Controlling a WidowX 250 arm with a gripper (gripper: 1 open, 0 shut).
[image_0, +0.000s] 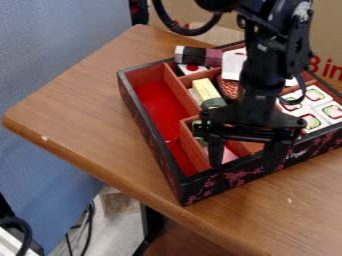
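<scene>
A black box with a pink floral pattern (201, 186) holds red and orange compartments (156, 100), several white toy sushi pieces with red and green centres (315, 106), a pale yellow block (206, 90), a round red patterned piece and a dark maroon block (194, 56). My black gripper (241, 148) is low over the front middle compartments, its fingers partly hidden inside the box. Whether it is open or shut, or holds anything, is unclear. A pink piece shows beneath it.
The wooden table (87, 120) is clear to the left and front of the box. A cardboard box (321, 30) stands behind. Cables hang at the lower left beyond the table's edge.
</scene>
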